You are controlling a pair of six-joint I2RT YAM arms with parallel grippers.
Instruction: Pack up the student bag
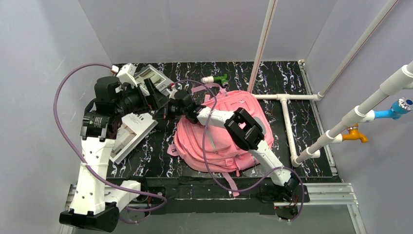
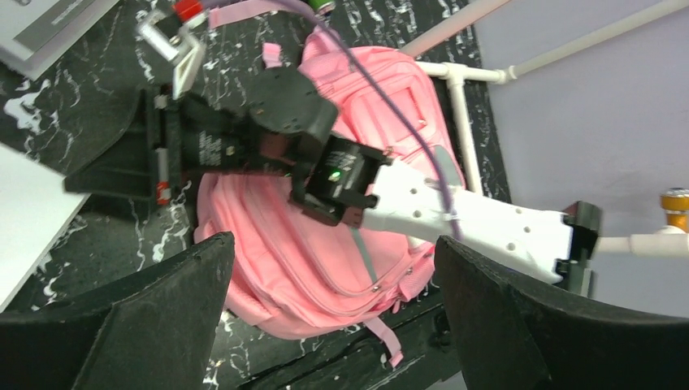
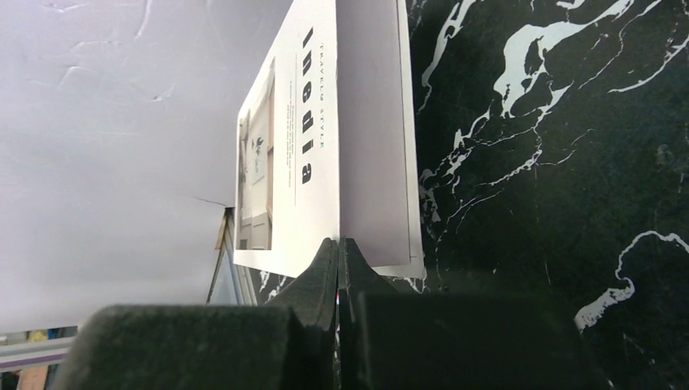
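A white book titled "Inedia" [image 3: 307,211] lies at the left of the dark marble tabletop, seen also as a pale cover [image 1: 131,134] in the top view. My right gripper is shut on the near edge of its cover, fingers pinched together there. The pink student bag [image 1: 187,141] lies in the middle, partly under my right arm. Above the tabletop, my left gripper stands wide open, nothing between its fingers. Behind it in the top view is a second, grey-bordered book [image 1: 153,78], partly hidden by the arms.
A green tap [image 1: 221,79] sits at the back. White pipes [image 1: 287,122] stand right of the bag, with an orange tap [image 1: 354,134] and a blue tap [image 1: 397,108] further right. Grey walls enclose the space. Purple hoses loop along both arms.
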